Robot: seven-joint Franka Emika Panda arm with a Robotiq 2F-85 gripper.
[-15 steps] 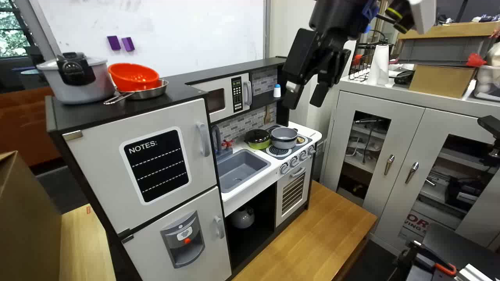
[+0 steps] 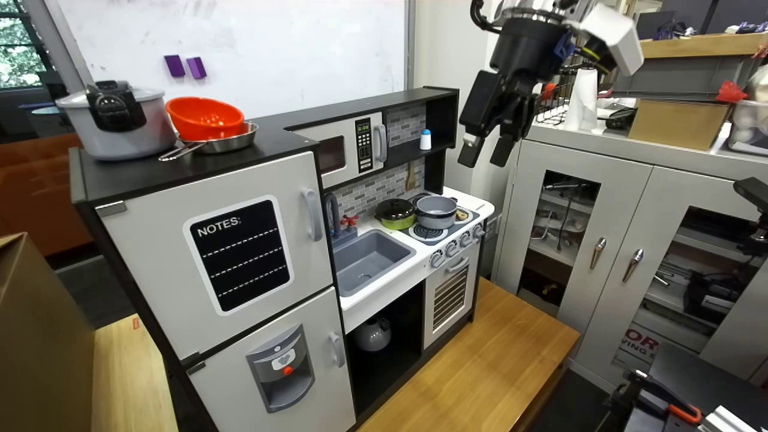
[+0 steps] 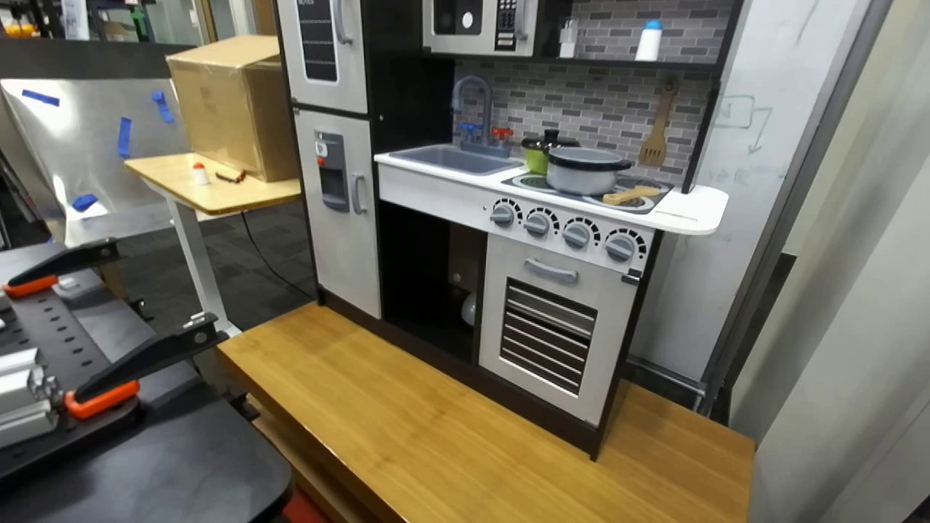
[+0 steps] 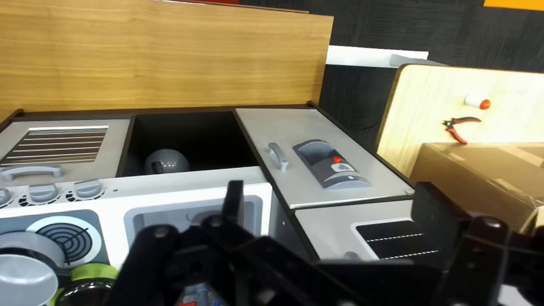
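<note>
High in front of the toy kitchen hangs my gripper [image 2: 483, 159], open, its fingers apart and nothing between them. Below it, the stove carries a grey pot [image 2: 436, 210] and a green pot with a black lid [image 2: 395, 213]. Beside them is the grey sink [image 2: 368, 258], empty as far as it shows. In the second exterior view a wooden piece [image 3: 631, 195] lies on the stove's front right, while the gripper is out of that view. A round grey kettle-like object [image 4: 166, 161] sits in the dark open compartment under the sink.
On top of the fridge stand a large grey cooker [image 2: 119, 123] and a red colander [image 2: 206, 118] in a metal pan. A white bottle with a blue cap [image 3: 649, 41] is on the shelf. The wooden platform [image 3: 418, 410] in front is bare.
The kitchen things have not moved.
</note>
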